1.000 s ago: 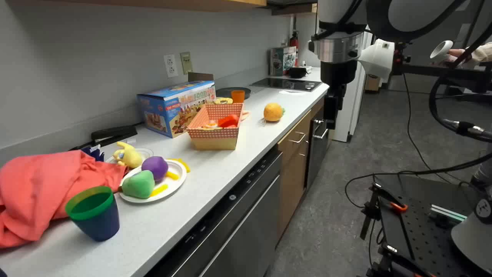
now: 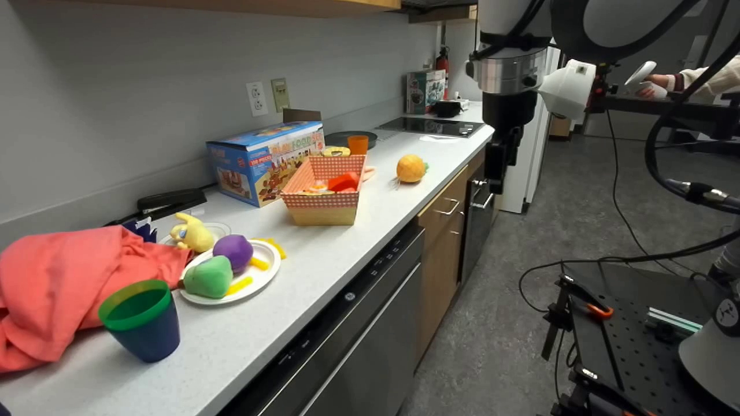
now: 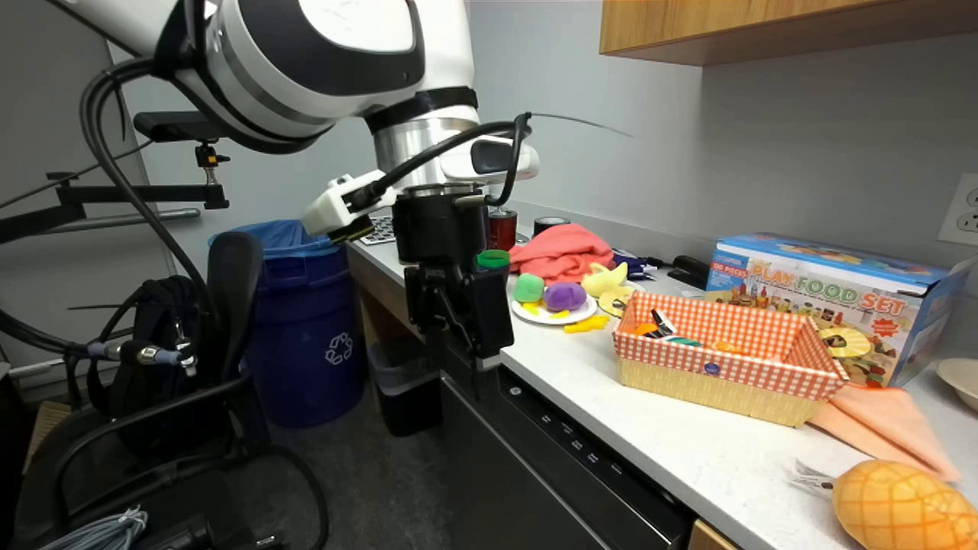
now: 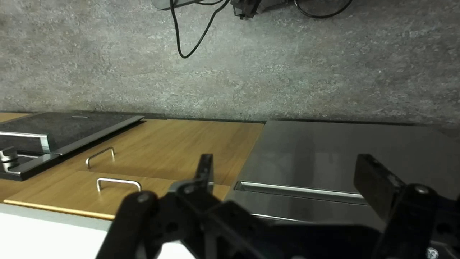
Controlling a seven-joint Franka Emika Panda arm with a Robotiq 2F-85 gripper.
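Note:
My gripper stands open in the wrist view, its two dark fingers wide apart with the dishwasher front, part of the wooden cabinet front and the floor seen between them. In exterior view 1 the gripper (image 2: 500,173) hangs in the air to the right of the counter, pointing down. On the counter stands a checked basket (image 2: 322,201) with toy food in it. A white plate (image 2: 267,277) holds a green pear (image 2: 209,277), a purple toy (image 2: 233,252) and yellow strips. Farther back lies an orange pineapple toy (image 2: 410,169).
Toward the near end are a blue-green cup (image 2: 147,329) and a red cloth (image 2: 69,284). A play food box (image 2: 260,163) stands against the wall behind the basket. The counter's front strip is clear.
The arm shows hardly any movement. At the far right, a person's hand with a white device has shifted slightly to the left. The things on the counter are unmoved.

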